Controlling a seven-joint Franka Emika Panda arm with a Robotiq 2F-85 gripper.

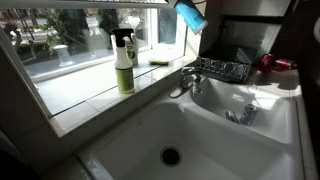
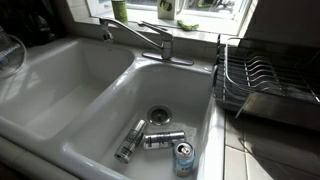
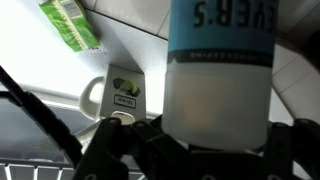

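My gripper is shut on a blue-labelled bottle [image 3: 220, 40] with a pale, rounded end, which fills much of the wrist view. Upside-down lettering shows on its label. In exterior view 1 the same blue bottle [image 1: 190, 15] hangs tilted at the top edge, in the air above the window side of the counter. Most of the arm is out of that view. Exterior view 2 shows neither the gripper nor the bottle.
A spray bottle [image 1: 124, 65] stands on the windowsill. Beyond the faucet [image 1: 190, 80] is a dish rack [image 1: 222, 68]. Several cans, one of them blue [image 2: 184, 158], are in one sink basin; the other basin [image 2: 65, 85] is empty.
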